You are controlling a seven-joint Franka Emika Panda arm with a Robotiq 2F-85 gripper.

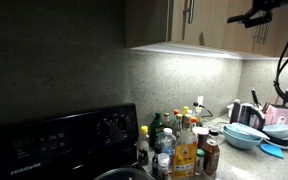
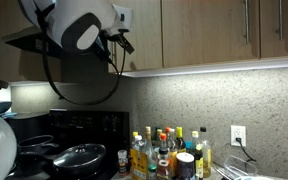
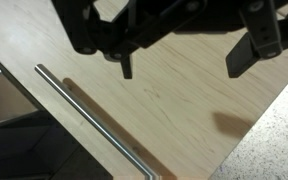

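My gripper is open in the wrist view, its two dark fingers spread with nothing between them. Behind it lies the light wooden cabinet door. A long metal bar handle runs diagonally across that door, to the left of the fingers and apart from them. In exterior view 2 the gripper is high up, close in front of the upper cabinets. Only its dark tip end enters exterior view 1 at the top right, before the cabinet fronts.
Several bottles crowd the counter beside the stove. Blue bowls stand farther right. A lidded pan sits on the stove. Open air separates the cabinet underside from the bottles.
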